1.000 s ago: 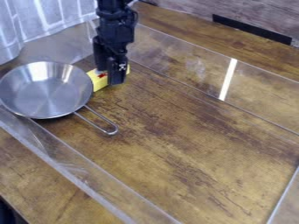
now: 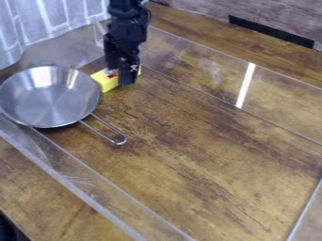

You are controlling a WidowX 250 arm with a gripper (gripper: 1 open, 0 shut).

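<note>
My black gripper point(image 2: 122, 68) hangs at the upper middle of the camera view, low over a yellow object point(image 2: 105, 83) with red markings, which is partly hidden behind it. The gripper looks open, though its dark fingers are hard to make out. A steel frying pan point(image 2: 45, 97) lies just left of the yellow object, its long handle reaching toward the middle.
The wooden surface point(image 2: 214, 169) is clear across the middle and right, with transparent borders along its sides. White curtain-like material point(image 2: 25, 21) stands at the upper left.
The gripper has shifted very slightly, and the yellow object is covered a little differently by it. The pan has not moved.
</note>
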